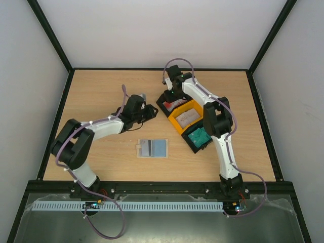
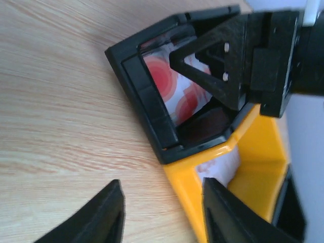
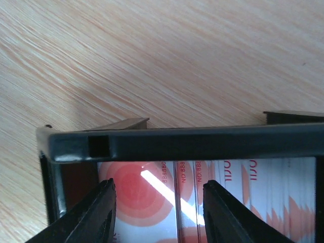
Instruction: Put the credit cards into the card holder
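Note:
Red-and-white cards (image 3: 136, 192) stand packed in a black box (image 2: 152, 116). My right gripper is over that box, its fingers apart, with the cards showing between and below them. My left gripper hangs over bare table to the left of the boxes, fingers apart and empty. A flat card holder (image 1: 152, 148) with grey and blue sections lies at front centre in the top view.
A yellow box (image 1: 178, 124) with pale cards (image 1: 188, 117) and a black box with teal cards (image 1: 200, 137) adjoin the first box diagonally. The table's left side is mostly clear.

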